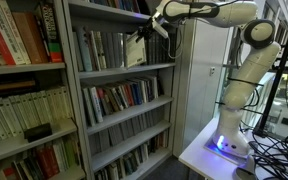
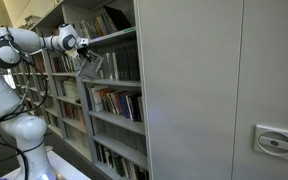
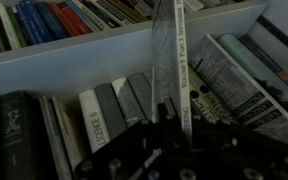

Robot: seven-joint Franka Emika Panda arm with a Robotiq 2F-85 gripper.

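Observation:
A thin light-coloured volume [image 3: 185, 70] with lettering along its spine stands up between the fingers of my gripper, which is shut on it. In exterior view 1, that volume [image 1: 136, 51] hangs below the gripper [image 1: 147, 32] in front of an upper shelf of the bookcase. From the other side, exterior view 2 shows the gripper [image 2: 81, 48] high up, with the pale, tilted volume [image 2: 90, 66] under it. Dark parts of the gripper hide the volume's lower end in the wrist view.
Grey volumes [image 3: 114, 108] fill part of the shelf behind, and a leaning volume [image 3: 246, 88] lies to the right. Packed shelves [image 1: 104, 72] surround the gripper. A white table [image 1: 202, 158] stands by the arm's base.

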